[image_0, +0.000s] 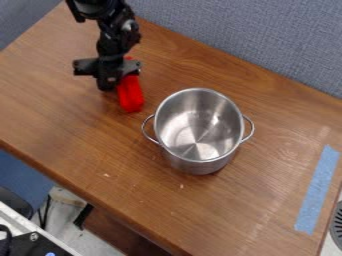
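The black gripper (110, 70) hangs over the left part of the wooden table, right beside a red cylindrical object (130, 96), which lies just below and right of it, partly hidden by the gripper. Whether the fingers touch it or how they stand is hard to tell in this small, dark view. A steel pot (198, 128) with two side handles stands to the right of both.
A strip of blue tape (315, 190) lies on the right of the table (201, 210). Grey padded walls border the back. Cables and white items sit off the lower-left edge. The table's lower middle is clear.
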